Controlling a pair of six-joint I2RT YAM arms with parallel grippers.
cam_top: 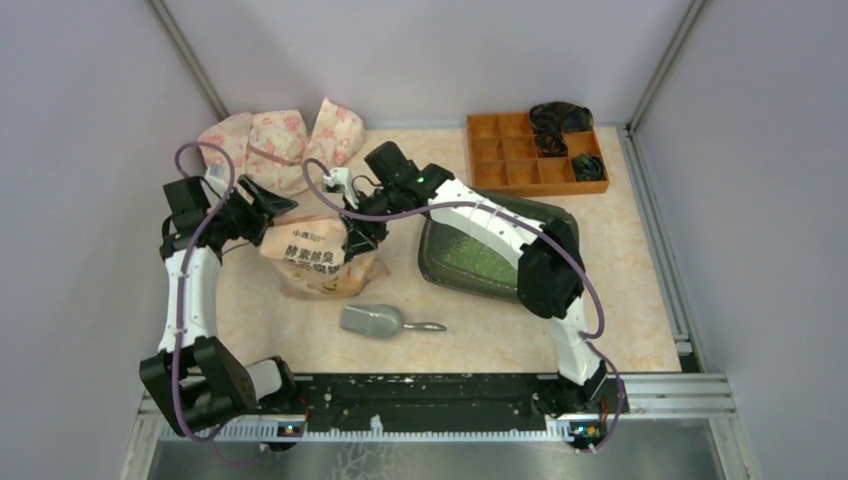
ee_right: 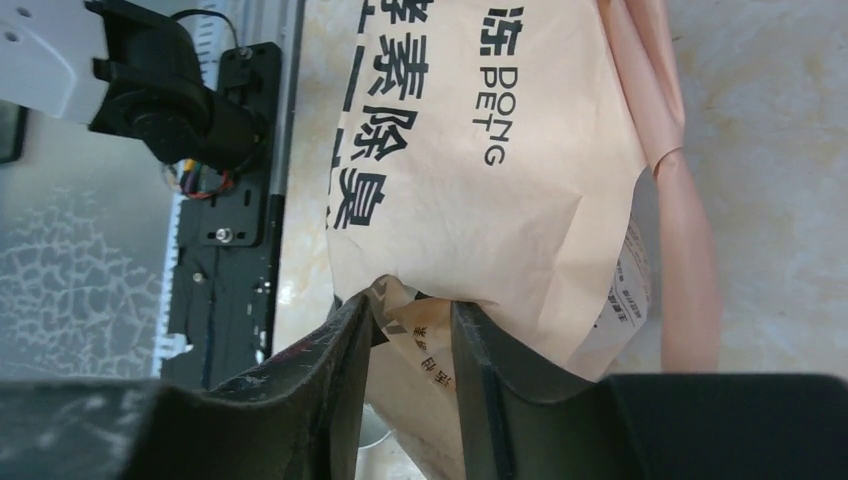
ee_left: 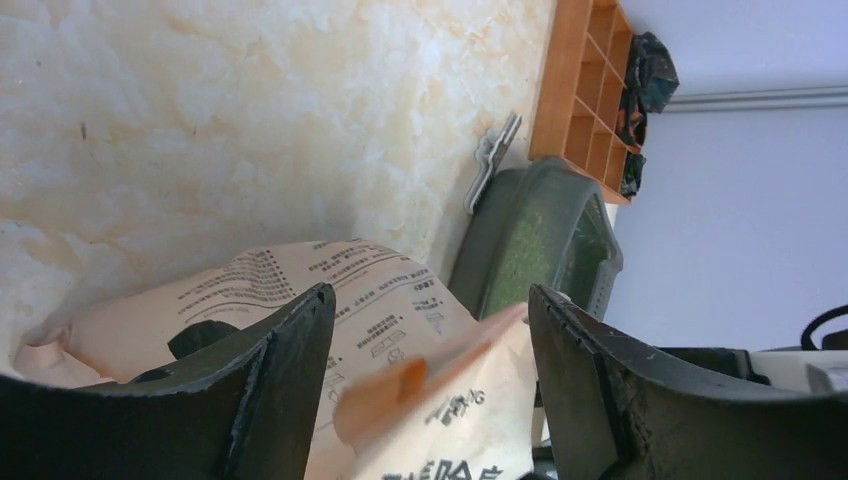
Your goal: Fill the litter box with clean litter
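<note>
The paper litter bag (cam_top: 310,255) with printed lettering lies left of centre, its top folded and crumpled. My left gripper (cam_top: 270,213) is at the bag's upper left, fingers parted, with the bag below and between them in the left wrist view (ee_left: 428,330). My right gripper is at the bag's right side, crumpled paper between its parted fingers; whether it grips it I cannot tell. The green litter box (cam_top: 460,270) lies right of the bag, partly under my right arm. A grey scoop (cam_top: 372,320) lies in front of the bag.
A wooden divided tray (cam_top: 500,150) with black bundles stands at the back right. Pink floral fabric (cam_top: 275,140) lies at the back left. The table (cam_top: 630,300) is clear at the front right.
</note>
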